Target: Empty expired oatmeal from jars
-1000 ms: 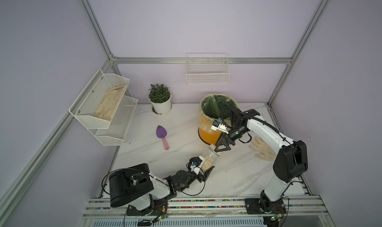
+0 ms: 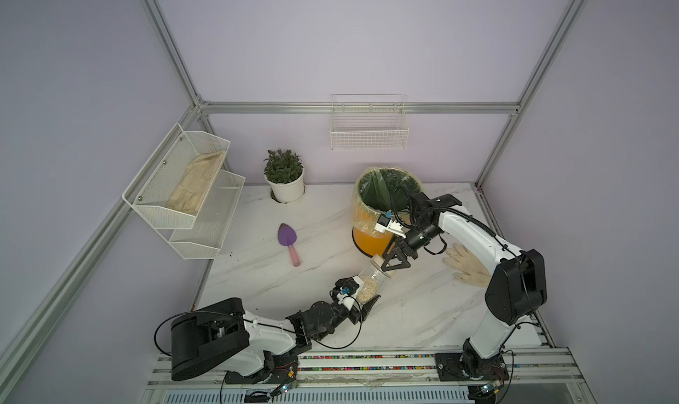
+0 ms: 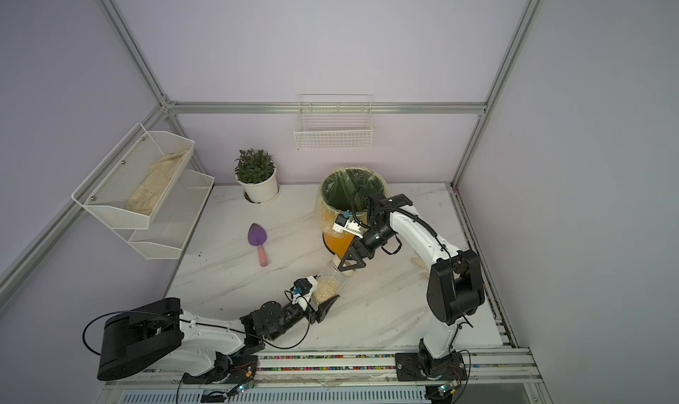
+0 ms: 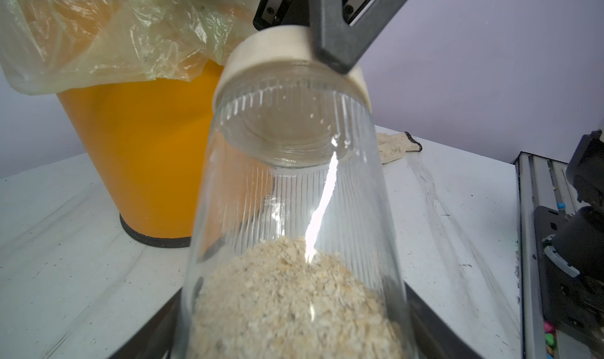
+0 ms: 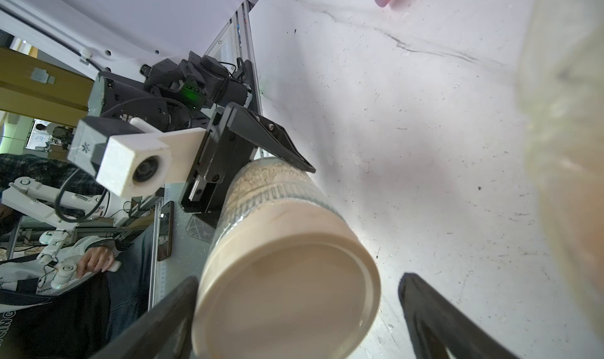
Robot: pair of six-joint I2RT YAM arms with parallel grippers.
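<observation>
My left gripper (image 2: 363, 301) is shut on a clear ribbed glass jar (image 4: 295, 201), which tilts with its top toward the bin. Pale oat flakes (image 4: 295, 302) fill its lower part. A cream lid (image 5: 286, 296) still closes the top. Around that lid my right gripper stands open: its left finger is against or very near the lid's edge, while a clear gap separates the lid from the right finger (image 5: 418, 308). Behind the jar is the orange bin (image 4: 144, 151), lined with a translucent bag (image 2: 360, 206).
A purple trowel (image 2: 286, 234) with a pink handle lies left of the bin. At the back left stands a potted plant (image 2: 284, 177), and a white wire shelf (image 2: 159, 223) hangs on the left wall. Work gloves (image 2: 466, 264) lie under the right arm. The table's front right is clear.
The left arm's elbow has swung outward to the left and slightly down. The jar and left gripper have barely shifted, and the right arm looks still.
</observation>
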